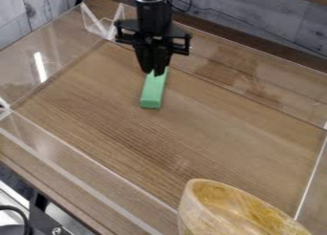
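Note:
My gripper [152, 57] is at the top centre, a black body on a dark arm that reaches in from the top edge. Directly under it on the wooden floor lies a green block [153, 90], its far end hidden behind the gripper. I cannot tell whether the fingers touch the block or how far apart they are.
A cream-coloured bowl or tray [234, 205] sits at the lower right. Dark cables lie at the lower left corner. Walls bound the wooden surface [90, 124] at left and back. The middle and right of the surface are otherwise clear.

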